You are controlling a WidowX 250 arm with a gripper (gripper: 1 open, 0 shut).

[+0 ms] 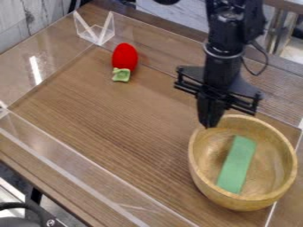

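My gripper (215, 105), a black mechanism, hangs over the upper left part of the tan bowl (204, 177), pointing down with its fingertips near the rim; whether it is open or shut is unclear. A green oblong block (236, 164) lies inside the bowl. A red egg-shaped object (124, 55) rests at the back left, with a small light-green object (120, 75) just in front of it.
A clear plastic V-shaped piece (94, 27) stands at the far back left. The middle and left of the wooden table (95, 133) are otherwise clear.
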